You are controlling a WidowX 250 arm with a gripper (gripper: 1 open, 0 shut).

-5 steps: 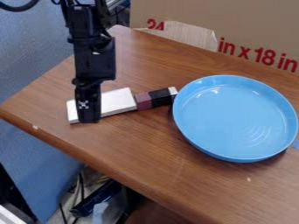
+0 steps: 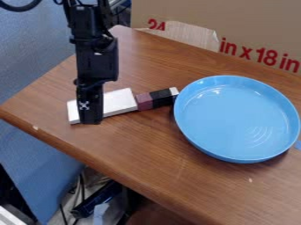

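The black gripper (image 2: 90,110) reaches down from the top left onto the long white block (image 2: 118,101) on the wooden table. Its fingers are at the block's left part; whether they grip it cannot be seen. A dark block (image 2: 154,98), maroon and black with a pale end, lies in line with the white one, to its right. The blue plate (image 2: 237,119) sits to the right of the blocks.
The wooden table (image 2: 177,185) has free room in front of the blocks and behind them. Its left edge is close to the gripper. A cardboard box (image 2: 235,22) with red print stands behind the table.
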